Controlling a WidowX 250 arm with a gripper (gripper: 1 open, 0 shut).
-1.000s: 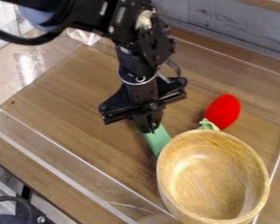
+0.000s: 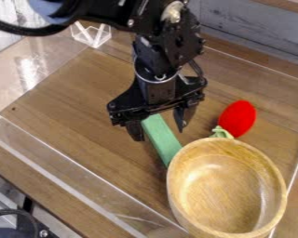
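Observation:
My black gripper [image 2: 158, 119] hangs over the middle of the wooden board, open, its fingers spread around the far end of a flat green bar [image 2: 162, 139]. The bar lies on the wood and runs toward a round wooden bowl [image 2: 226, 207] at the lower right. Whether the fingertips touch the bar or the board cannot be told from this view.
A red object [image 2: 238, 118] with a light green end lies behind the bowl on the right. Bare board [image 2: 71, 125] spreads to the left. A grey wall [image 2: 259, 42] runs along the back, and a clear plastic item stands at the upper left.
The gripper has shifted a little toward the back of the board over the last second, uncovering more of the green bar. The bowl and red object are unchanged.

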